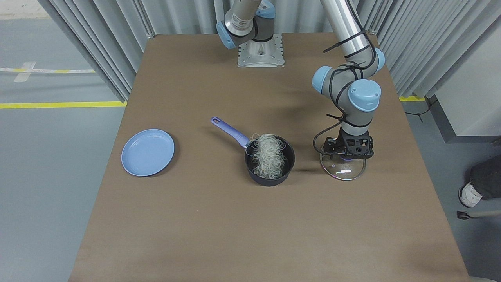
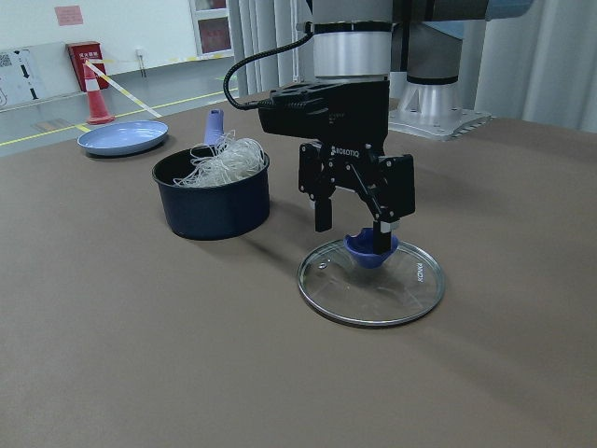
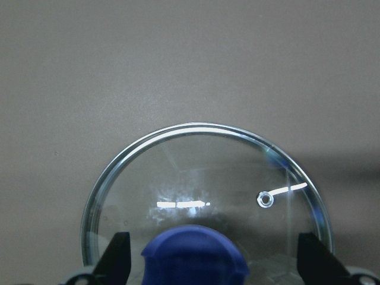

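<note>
A glass lid (image 1: 338, 171) with a blue knob (image 2: 371, 252) lies flat on the table, right of a dark pot (image 1: 267, 181) holding pale noodles (image 1: 268, 155) and having a blue handle (image 1: 227, 129). My gripper (image 2: 353, 219) hangs just over the lid, open, its fingers either side of and slightly above the knob. In the wrist view the knob (image 3: 194, 255) sits between the two dark fingertips, with visible gaps to each.
A blue plate (image 1: 147, 152) lies on the left of the brown table (image 1: 235, 225). The table's front half is clear. The robot base (image 1: 260, 56) stands at the back.
</note>
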